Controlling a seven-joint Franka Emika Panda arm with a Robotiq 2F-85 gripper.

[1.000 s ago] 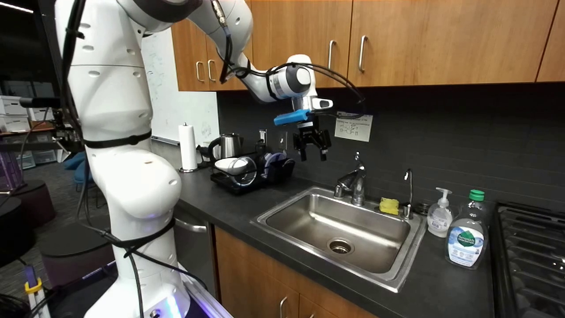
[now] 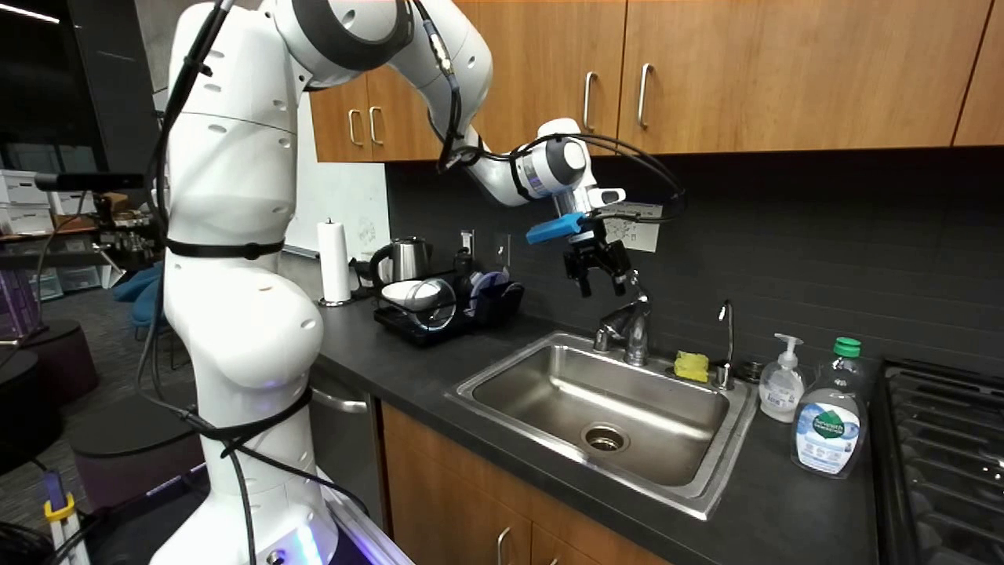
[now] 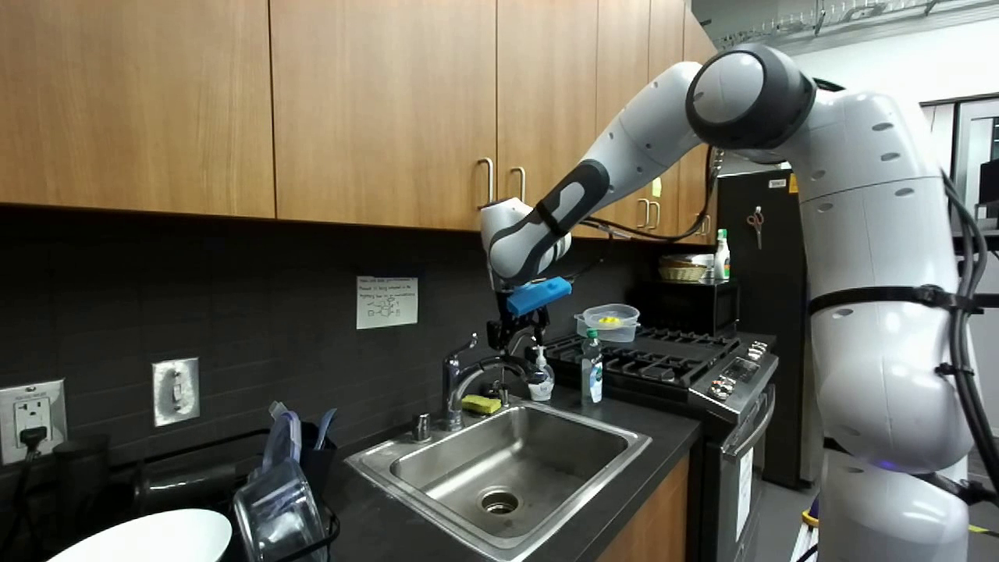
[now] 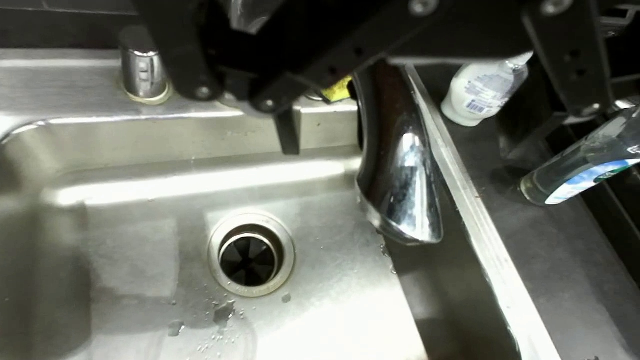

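Observation:
My gripper [image 2: 603,288] stands open above the back of the sink, near the faucet [image 2: 637,334], with nothing held. In exterior view 2 the gripper [image 3: 520,339] appears just over the curved faucet spout. The wrist view looks down into the steel basin, its fingers [image 4: 288,135] spread wide on either side of the chrome spout [image 4: 400,180]. Whether they touch it cannot be told. The faucet's lever [image 3: 463,348] rises at the back. Behind the spout lies a yellow sponge [image 2: 692,366], mostly hidden in the wrist view.
A soap pump bottle [image 2: 781,386] and a green-capped dish soap bottle [image 2: 830,419] stand right of the sink, beside the stove [image 2: 946,452]. A loaded dish rack [image 2: 452,315] sits to the left. The sink basin [image 2: 602,405] is empty. Wooden cabinets [image 2: 809,75] hang overhead.
The arm has swung right in exterior view 1, bringing my gripper from left of the faucet to a place over it and slightly tilted. The sink and bottles have not moved.

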